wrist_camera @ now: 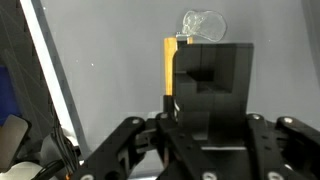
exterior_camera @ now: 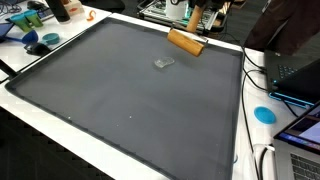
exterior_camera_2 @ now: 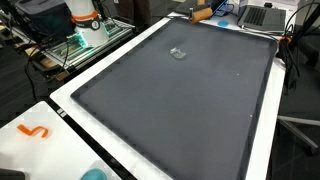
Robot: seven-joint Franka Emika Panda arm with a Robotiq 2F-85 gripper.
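Note:
An orange-brown block-like piece (exterior_camera: 186, 42) is tilted at the far edge of the grey board (exterior_camera: 130, 80) in exterior view 1, with a tan upright part above it. It also shows at the top of exterior view 2 as an orange piece (exterior_camera_2: 201, 14). In the wrist view my black gripper covers most of this orange piece (wrist_camera: 170, 66), leaving a strip along its left side. The fingers are shut on it, though the contact is hidden. Near its far end lies a clear, small object (wrist_camera: 205, 24) on the board, apart from it.
A blue round lid (exterior_camera: 265, 115) and laptops (exterior_camera: 298, 150) are on the right. Several blue and dark items (exterior_camera: 38, 48) sit at the left. An orange tool-like shape (exterior_camera_2: 33, 131) lies on the white tabletop. Most of the grey board is bare.

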